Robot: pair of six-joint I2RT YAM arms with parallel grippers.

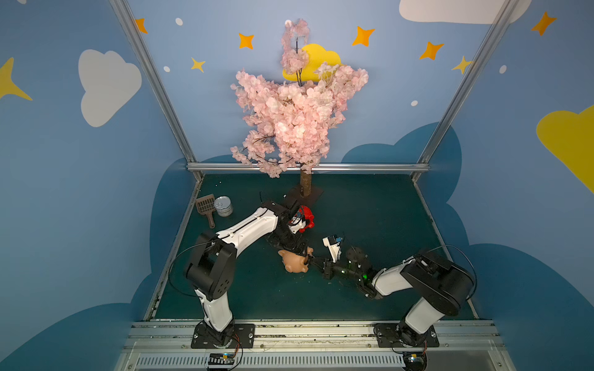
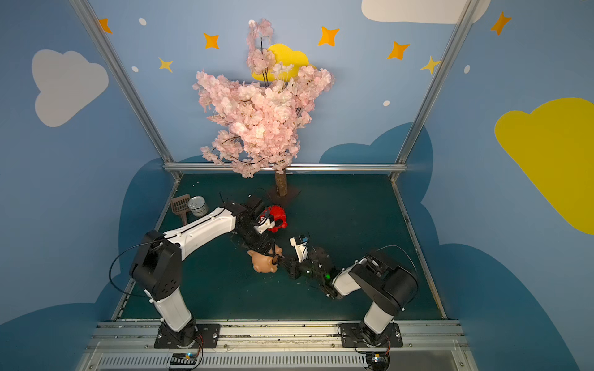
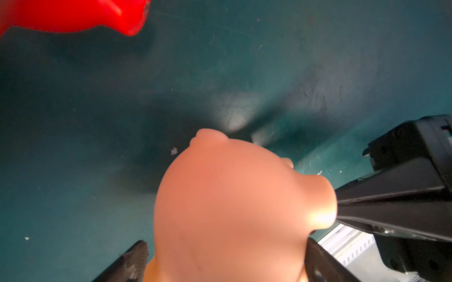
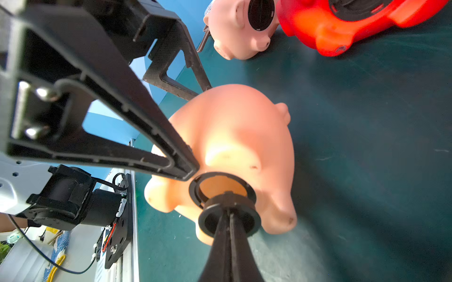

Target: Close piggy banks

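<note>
An orange-pink piggy bank lies on the green floor with a black-rimmed hole facing my right gripper; the hole shows uncovered. My right gripper is shut on a black plug, held just in front of that hole and overlapping its lower edge in view. Whether plug and rim touch, I cannot tell. My left gripper is open, its fingers on either side of the pig's body. A red piggy bank and a pale pink one lie behind, each with a black cover in its belly.
A blossom tree stands at the back wall. A tin and a brown slotted scoop lie at the back left. The right side of the floor is clear. Both arms meet closely at the orange-pink pig.
</note>
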